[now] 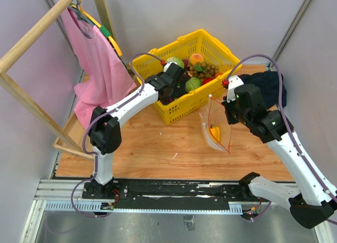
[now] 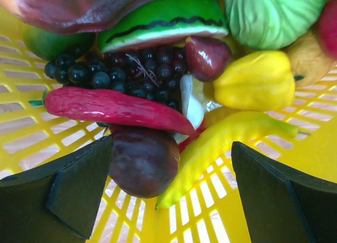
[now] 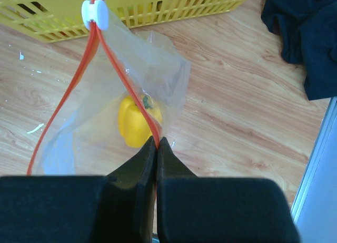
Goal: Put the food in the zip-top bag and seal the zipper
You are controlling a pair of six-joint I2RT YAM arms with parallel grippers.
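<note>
A clear zip top bag [image 3: 168, 69] with an orange-red zipper edge stands over the wood table, its mouth spread apart. Inside it lies a yellow pepper [image 3: 132, 122]. My right gripper is shut on the bag's zipper edge at the near side. A white slider [image 3: 95, 15] sits at the far end of the zipper. My left gripper is open above the yellow basket [image 1: 174, 114], nothing between its fingers. Below it are a dark round plum-like fruit [image 2: 142, 161], a red chili [image 2: 116, 107] and a yellow banana-shaped pepper [image 2: 226, 143].
More play food fills the basket, including a watermelon slice [image 2: 163, 21], dark grapes [image 2: 84, 73] and another yellow pepper [image 2: 256, 80]. Dark cloth [image 1: 263, 86] lies at the right; a pink garment [image 1: 97, 64] hangs at the left. Bare table [image 1: 152, 148] lies before the basket.
</note>
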